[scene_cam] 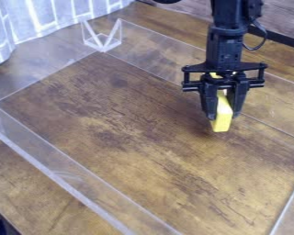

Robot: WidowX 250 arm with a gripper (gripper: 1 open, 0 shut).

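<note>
A black gripper [223, 95] hangs from the arm at the right of the wooden table, its fingers pointing down around a yellow object [222, 120]. The object's lower part shows below and between the fingers; its upper part is partly hidden by the gripper. Whether the fingers grip it or only stand around it cannot be told.
Clear plastic walls border the wooden surface [113, 138] on several sides, with a clear bracket [103, 41] at the back left. A white curtain [21, 27] hangs at the upper left. The middle and front of the surface are bare.
</note>
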